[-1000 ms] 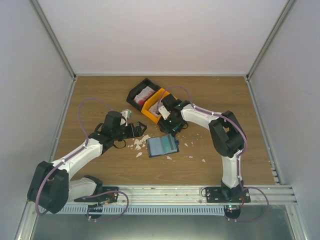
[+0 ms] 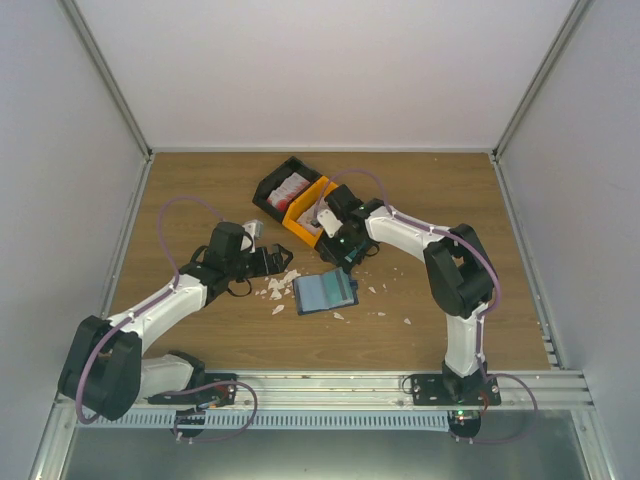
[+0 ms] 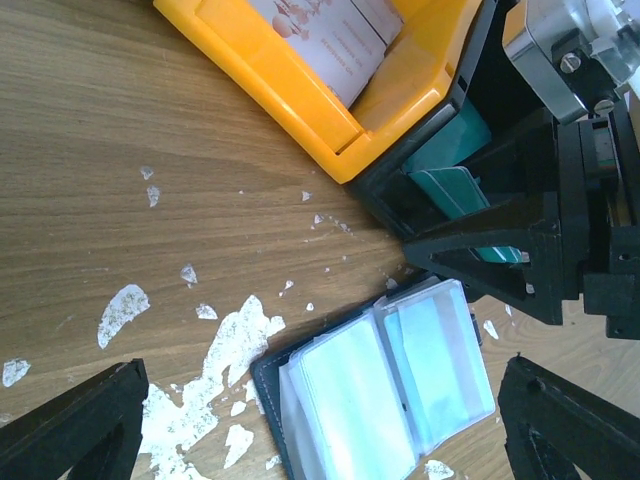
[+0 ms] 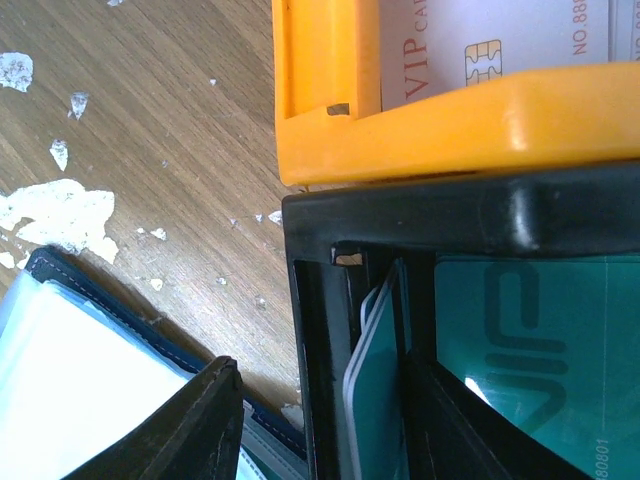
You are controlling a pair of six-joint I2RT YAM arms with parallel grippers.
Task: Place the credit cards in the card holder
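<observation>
The open card holder (image 2: pixel 311 293), dark-edged with clear sleeves, lies flat in the middle of the table; in the left wrist view its sleeves (image 3: pixel 355 405) look pale. My left gripper (image 2: pixel 283 261) stands open just above and left of it, nothing between its fingers. At the black box's near end, my right gripper has its fingers apart. One teal card (image 4: pixel 378 400) tilts upright between them, close to the right-hand finger (image 4: pixel 440 420) and clear of the left-hand one (image 4: pixel 215 420). Another teal card (image 4: pixel 560 350) lies flat behind it in the box.
An orange box (image 3: pixel 270 85) with white cards (image 3: pixel 330 35) adjoins the black teal-card box (image 4: pixel 320 215). Farther left is another black box (image 2: pixel 268 187) with reddish cards (image 2: pixel 288 190). Pale flakes (image 3: pixel 215 370) mark the wood. Table room is free on both sides.
The right arm's elbow has shifted slightly to the right, while its gripper stays at the black box. The left arm's elbow has also shifted slightly to the right; the boxes and holder look unmoved.
</observation>
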